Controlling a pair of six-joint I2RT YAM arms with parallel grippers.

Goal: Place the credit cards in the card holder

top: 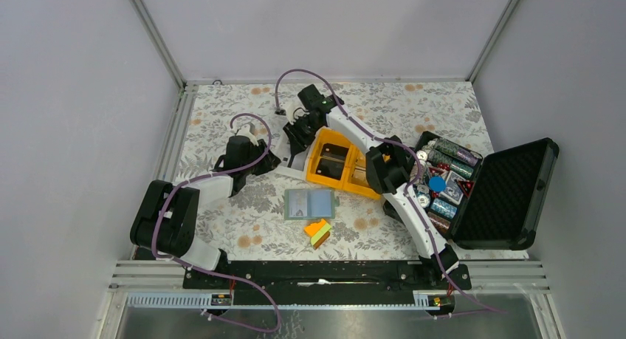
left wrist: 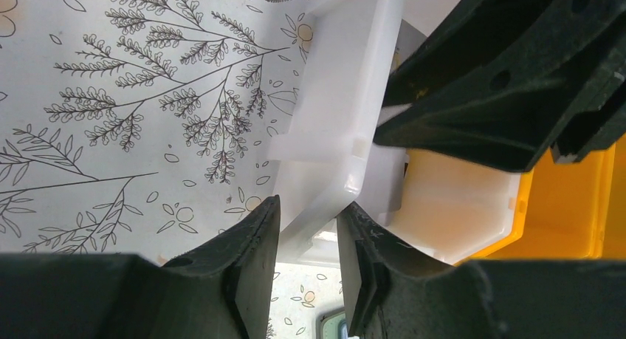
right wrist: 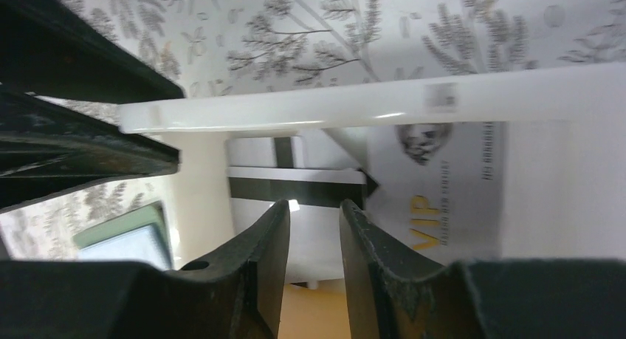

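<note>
The white card holder (top: 291, 170) sits left of the orange organizer. My left gripper (top: 272, 159) is shut on its white rim (left wrist: 369, 95) at a corner. Inside, a VIP card (right wrist: 435, 191) and white cards with black stripes (right wrist: 288, 213) lie flat. My right gripper hangs over these cards, its fingertips close together at a striped card's black band; whether a card is between them I cannot tell.
The orange organizer (top: 343, 182) stands to the right. A green-edged tray (top: 310, 204) and orange and green pieces (top: 320, 233) lie nearer the front. An open black case (top: 502, 195) fills the right side.
</note>
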